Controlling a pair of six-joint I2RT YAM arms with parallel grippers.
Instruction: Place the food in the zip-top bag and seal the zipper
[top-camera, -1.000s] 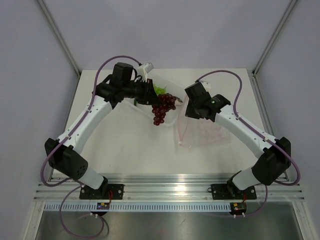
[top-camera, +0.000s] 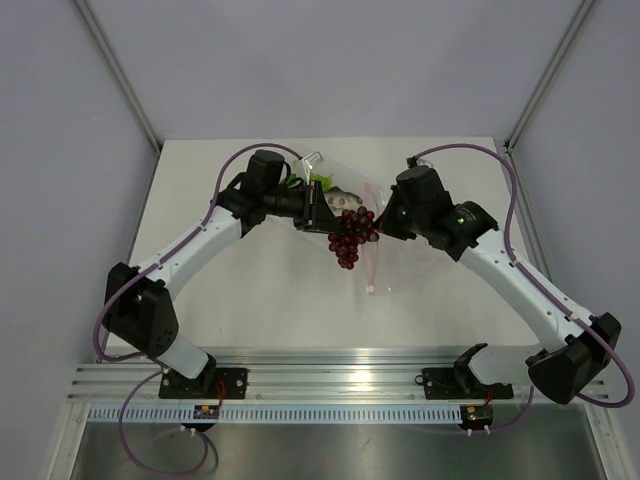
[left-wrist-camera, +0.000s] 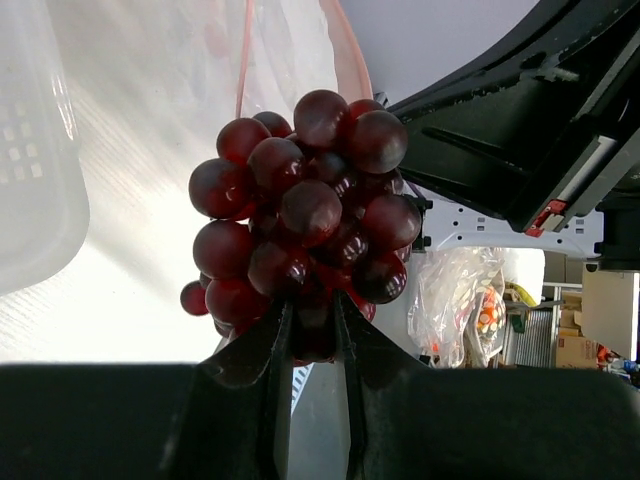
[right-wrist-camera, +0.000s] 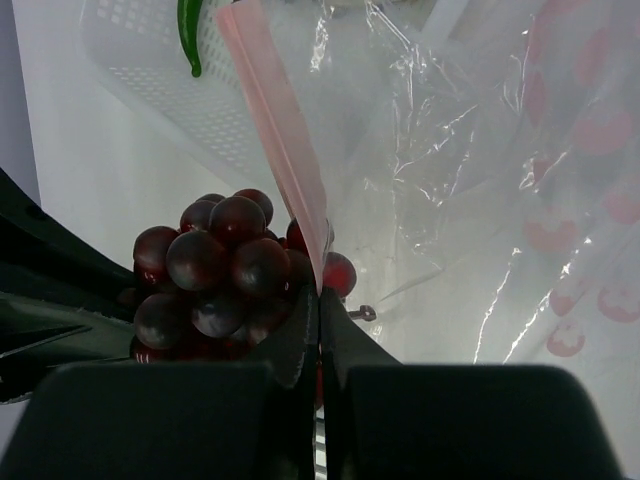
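A bunch of dark red grapes (top-camera: 346, 252) hangs from my left gripper, which is shut on its stem end. My right gripper is shut on the pink edge (right-wrist-camera: 282, 140) of the clear zip top bag (right-wrist-camera: 440, 200), and the bag hangs down with pink prints on its side. In the right wrist view the grapes (right-wrist-camera: 225, 265) lie right against that edge, one berry showing past it. Whether any of the bunch is inside the bag I cannot tell.
Behind the grippers stands a white perforated basket (right-wrist-camera: 160, 85) with a green pepper (right-wrist-camera: 189, 35) and other food. The front of the white table (top-camera: 270, 310) is clear. Both arms are very close together.
The left gripper has carried the grapes right and slightly toward the front, up to the bag's edge.
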